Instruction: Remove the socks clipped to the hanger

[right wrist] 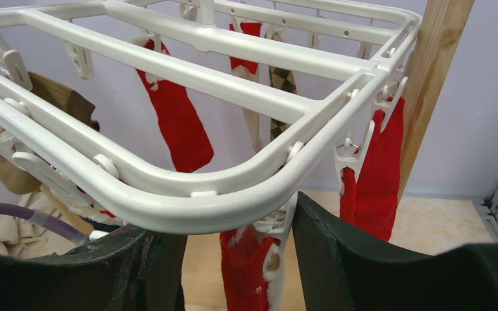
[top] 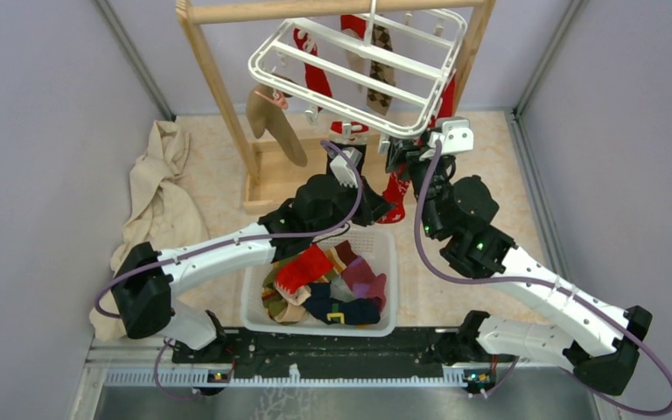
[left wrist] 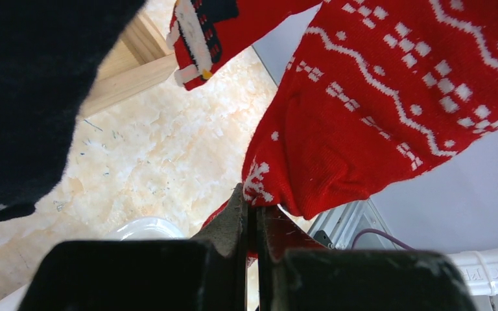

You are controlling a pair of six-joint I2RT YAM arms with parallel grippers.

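Note:
The white hanger [top: 359, 66] hangs from the wooden frame with several socks clipped to it. A red patterned sock [left wrist: 389, 91] fills much of the left wrist view; my left gripper is shut on its lower part. A dark sock [left wrist: 19, 97] hangs beside it. In the right wrist view my right gripper has its fingers apart either side of a white clip [right wrist: 275, 220] at the hanger's front corner, with a red sock [right wrist: 240, 272] hanging below.
A white basket [top: 254, 302] of socks stands below the left arm. A beige cloth [top: 153, 201] lies at the left. The wooden frame [top: 219, 87] surrounds the hanger; walls close in both sides.

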